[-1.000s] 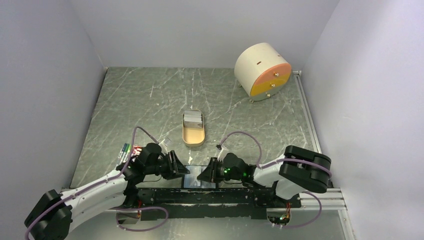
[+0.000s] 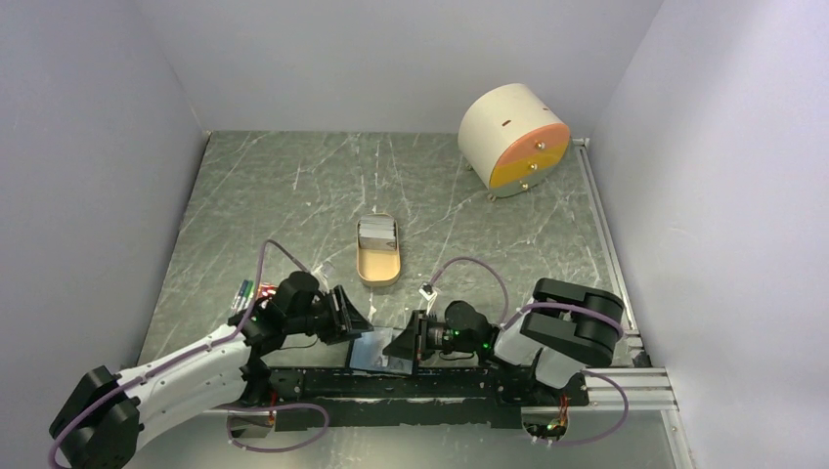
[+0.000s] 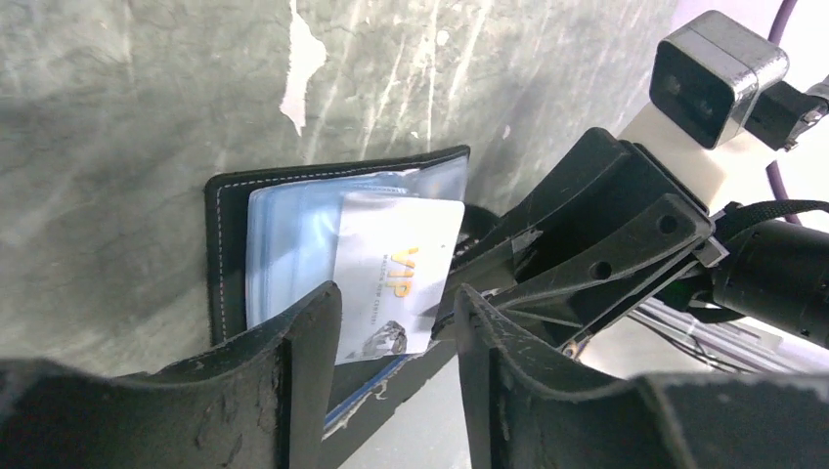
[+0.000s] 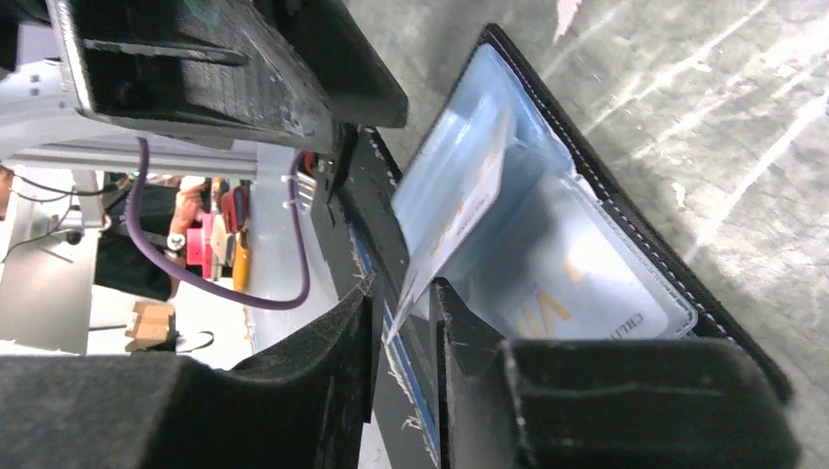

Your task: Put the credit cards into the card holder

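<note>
The black card holder [image 2: 367, 354] lies open near the front table edge, its clear bluish sleeves [image 3: 293, 225] facing up. A white card [image 3: 396, 264] with gold VIP lettering is over the sleeves in the left wrist view. From the right wrist, a white card [image 4: 469, 210] stands tilted, and another gold-lettered card [image 4: 587, 264] lies flat beside it. My left gripper is open above the holder, nothing gripped. My right gripper is partly open, with the tilted card's lower edge between its fingers. How far that card is inside a sleeve cannot be told.
Behind the holder stands a tan box [image 2: 378, 266] with a stack of cards in its far half. A round drawer cabinet [image 2: 513, 142] is at the back right. Pens [image 2: 242, 295] lie at the left, partly covered by my left arm. Most of the tabletop is clear.
The holder has shifted slightly left and turned a little. My right gripper has moved slightly left; its arm has come in a bit. The left gripper is slightly farther from the table's front edge.
</note>
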